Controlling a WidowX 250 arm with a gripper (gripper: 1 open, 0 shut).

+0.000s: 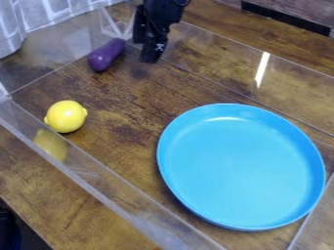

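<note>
My dark gripper [150, 44] hangs at the top centre, open, just to the right of a purple eggplant [107, 56] lying near the back left. A yellow lemon [65, 117] lies on the left, and a large blue plate [241, 166] fills the right front of the wooden table.
Clear plastic walls [104, 191] border the workspace along the left front and the back. The middle of the table [137, 107] is bare. White cloth or plastic sits at the top left corner.
</note>
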